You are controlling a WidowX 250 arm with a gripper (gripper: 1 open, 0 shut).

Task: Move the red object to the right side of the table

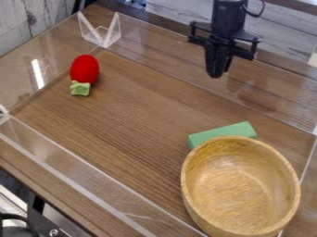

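A red object [84, 68] with a pale green end lies on the left part of the wooden table [136, 120]. Over the back of the table, right of centre, hangs the black gripper [217, 70], pointing down. A wide stretch of bare wood separates it from the red object. Its fingers are small and dark here, and whether they are apart is unclear. Nothing red is at the gripper.
A large yellow bowl [240, 225] stands at the front right, with a green block [221, 134] just behind it. Near the back left is a clear, angular item [99, 31]. The table's middle and right rear are bare.
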